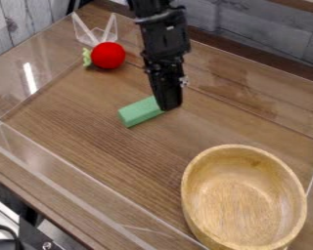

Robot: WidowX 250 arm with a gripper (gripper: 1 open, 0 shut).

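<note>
The black gripper [170,96] hangs from the upper middle over the wooden table, shut, with nothing seen between its fingers. A green block [138,112] lies on the table just left of and below the fingertips, its right end partly behind the gripper; whether they touch I cannot tell.
A red ball [107,57] with green and whitish pieces around it sits at the back left. A large tan bowl [245,229] fills the lower right. The middle left and right back of the table are clear.
</note>
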